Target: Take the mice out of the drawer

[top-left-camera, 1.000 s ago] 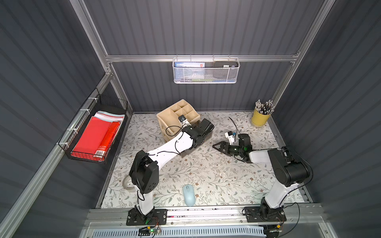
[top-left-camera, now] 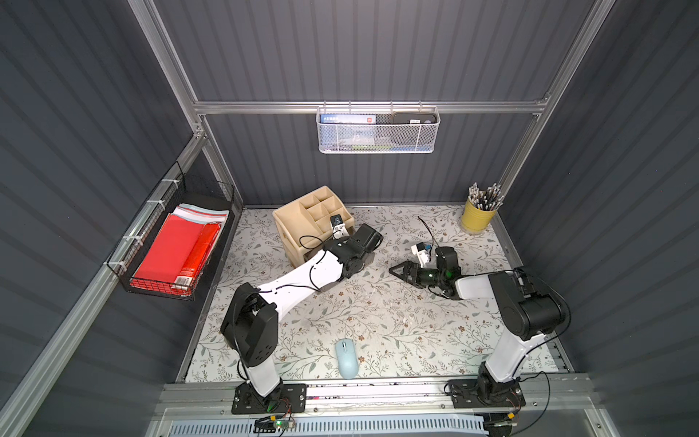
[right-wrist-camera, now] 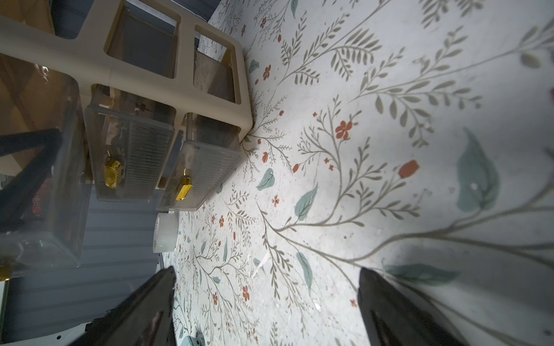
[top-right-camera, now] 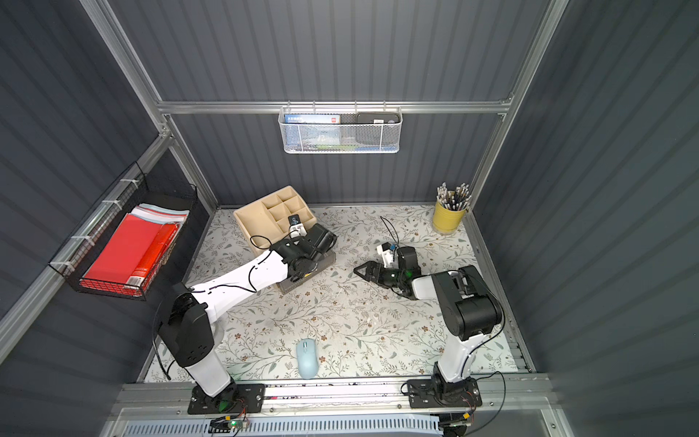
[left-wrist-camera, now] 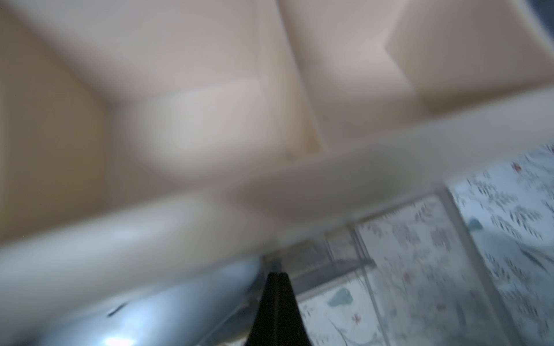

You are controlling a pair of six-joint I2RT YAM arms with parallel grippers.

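Note:
A beige organizer (top-left-camera: 298, 218) with clear drawers (right-wrist-camera: 132, 161) stands at the back left. My left gripper is at its drawer front, shut, pointed down over an open clear drawer (left-wrist-camera: 415, 259); a blurred shiny bluish object (left-wrist-camera: 161, 305) shows below the organizer's edge, possibly a mouse. A light blue mouse (top-left-camera: 346, 358) lies on the front middle of the table, outside the drawers. My right gripper stands open and low over bare table, right of the organizer, with nothing between its fingers.
A yellow pen cup (top-left-camera: 473, 218) stands at the back right. A black wire basket (top-left-camera: 182, 290) with red folders hangs on the left wall, a white mesh basket (top-left-camera: 378, 145) on the back wall. The middle front of the table is mostly clear.
The organizer has shifted left and slightly toward the front, and my left arm has moved left with it. The right arm and the blue mouse stay put.

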